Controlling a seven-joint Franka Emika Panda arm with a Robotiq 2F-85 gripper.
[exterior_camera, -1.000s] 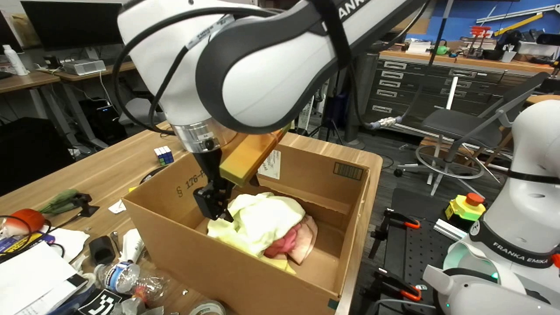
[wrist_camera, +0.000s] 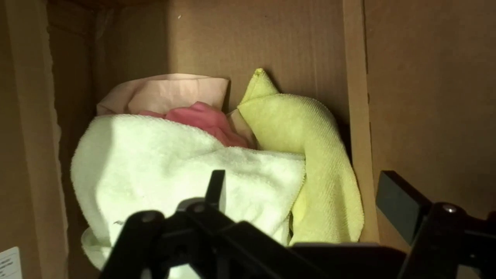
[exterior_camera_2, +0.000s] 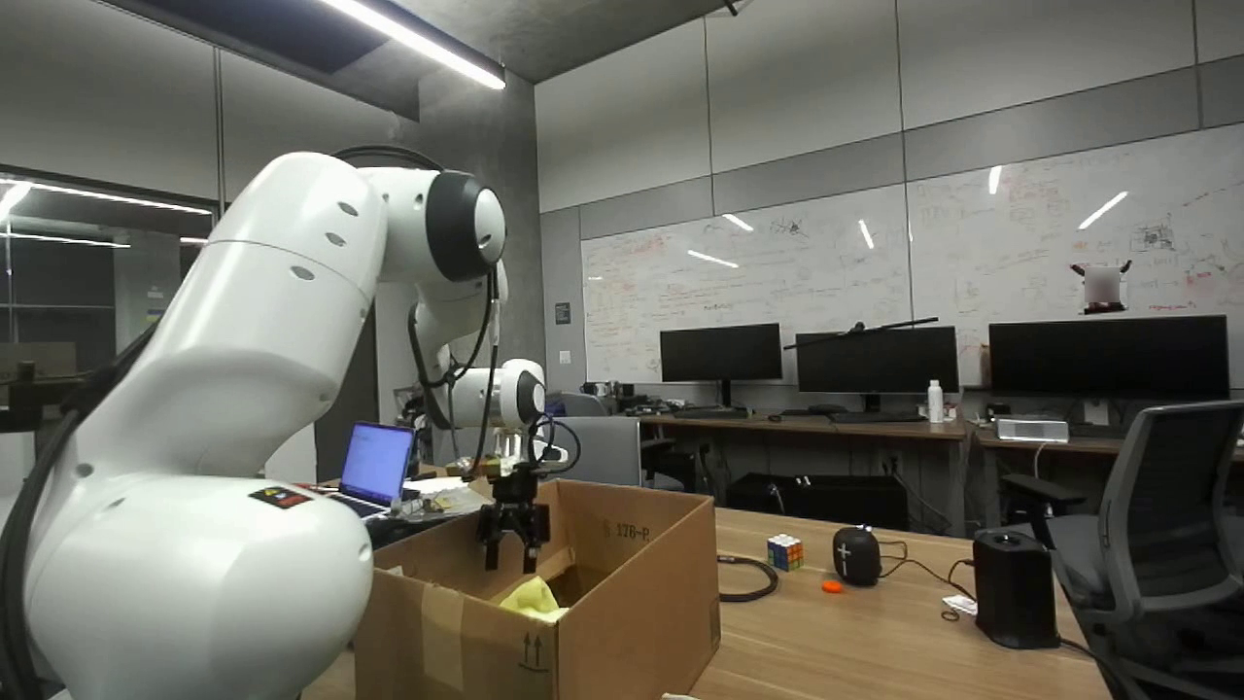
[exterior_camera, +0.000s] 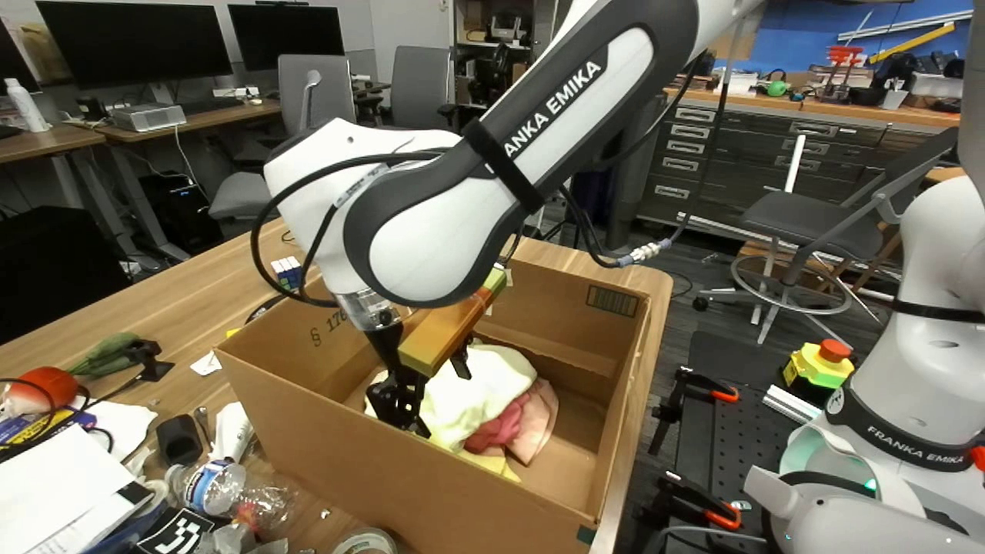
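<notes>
Inside the cardboard box (exterior_camera: 388,480) lies a heap of cloths. A pale white towel (wrist_camera: 153,158) covers much of it, and beside it curls a yellow cloth (wrist_camera: 321,153). Partly hidden under the white towel are a pink cloth (wrist_camera: 204,118) and a peach cloth (wrist_camera: 176,90). My gripper is open and points down into the box, over the white and yellow cloths. One finger (wrist_camera: 216,188) appears over the white towel, the other (wrist_camera: 400,204) to the right, past the yellow cloth. Nothing is held. Whether the fingertips touch cloth cannot be told.
The box walls (exterior_camera_2: 636,583) rise around the gripper on all sides. Clutter, including a plastic bottle (exterior_camera: 208,485), lies beside the box in exterior view 1. A Rubik's cube (exterior_camera_2: 784,552) and a black speaker (exterior_camera_2: 857,556) stand on the table outside.
The arm has come down and my gripper sits deeper in the box, a little farther right in exterior view 1. The cloths look unmoved.
</notes>
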